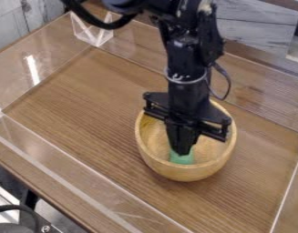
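Note:
My black gripper [180, 132] is down inside a round tan bowl [202, 168] at the centre right of the camera view, its fingertips over a green object [180, 157] lying in the bowl. The gripper covers part of the green object, and whether it touches it cannot be told. The fingers are close together and look shut, with nothing clearly held between them.
The wooden table [78, 109] is bare to the left and in front of the bowl. A small clear object sits at the back left, and another at the left edge. A pale wall or board runs along the back right.

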